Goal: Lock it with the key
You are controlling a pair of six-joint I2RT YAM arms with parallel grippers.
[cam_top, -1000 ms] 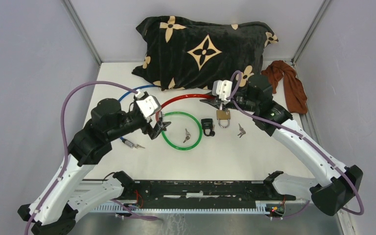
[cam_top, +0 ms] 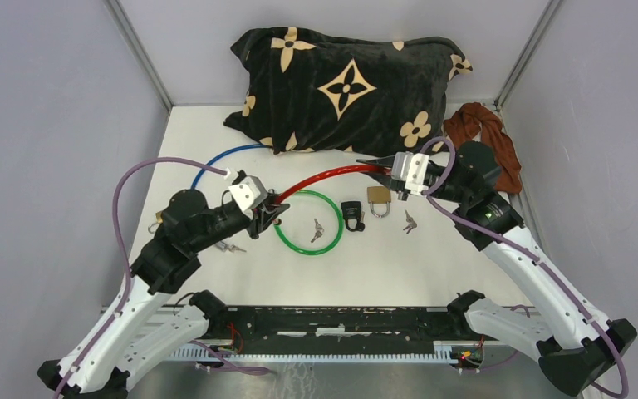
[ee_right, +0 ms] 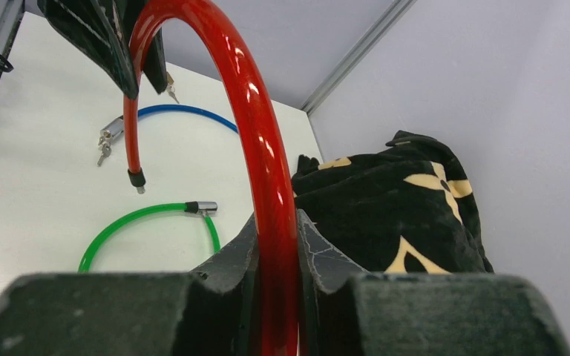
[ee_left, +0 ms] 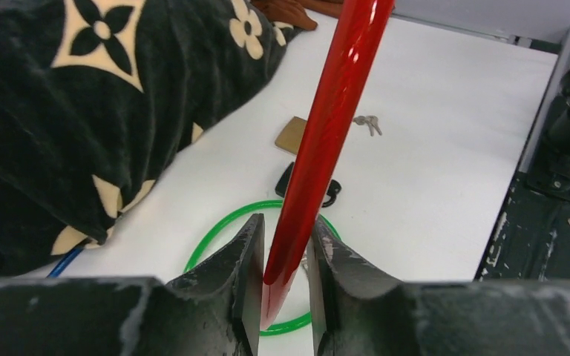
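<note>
A red cable lock (cam_top: pixel 332 172) arches between both grippers, well above the white table. My right gripper is shut on it. My left gripper has its fingers closely around the red cable; whether they grip it is unclear. In the right wrist view the cable's free end (ee_right: pixel 137 182) hangs down with a metal pin. Several keys lie on the table, including one bunch (cam_top: pixel 317 230) inside the green cable lock and another (cam_top: pixel 409 221) at the right.
Green (cam_top: pixel 309 253) and blue (cam_top: pixel 233 151) cable locks, a black padlock (cam_top: pixel 351 212) and a brass padlock (cam_top: pixel 378 196) lie on the table (cam_top: pixel 432 274). A patterned pillow (cam_top: pixel 341 116) and brown cloth (cam_top: pixel 498 150) fill the back.
My right gripper has moved rightward with the red cable. My left gripper has moved up onto the cable, its fingers now closer around it.
</note>
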